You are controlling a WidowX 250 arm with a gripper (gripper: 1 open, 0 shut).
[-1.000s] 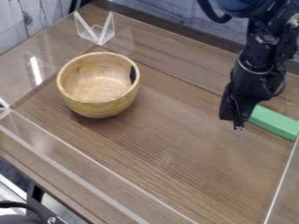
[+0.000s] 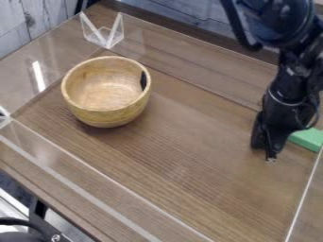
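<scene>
The black robot gripper point(image 2: 265, 146) is low over the right side of the wooden table, its tips down near the surface just left of a green rectangular block point(image 2: 307, 138). The arm covers part of the block. Whether anything sits between the dark fingertips is hard to make out; the gripper looks shut.
A wooden bowl point(image 2: 108, 90) stands at the left of the table point(image 2: 164, 180). A clear V-shaped stand point(image 2: 98, 33) is at the back left. The middle and front of the table are clear.
The gripper has moved down and right toward the green block, which is now more hidden behind it.
</scene>
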